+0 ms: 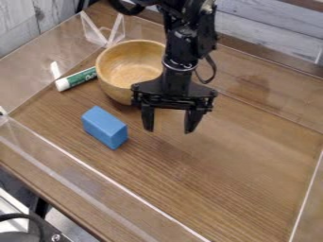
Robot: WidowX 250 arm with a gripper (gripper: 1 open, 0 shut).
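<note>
The black robot arm reaches down from the top centre, and its gripper (169, 119) hangs low over the wooden table with its fingers apart and nothing visible between them. To its lower left lies a blue block (105, 127). A tan bowl (124, 63) sits behind and left of the gripper, partly covered by it.
A white tube with a green label (76, 78) lies left of the bowl. A clear plastic piece (108, 28) is at the upper left. The right and front of the wooden table (228, 180) are clear.
</note>
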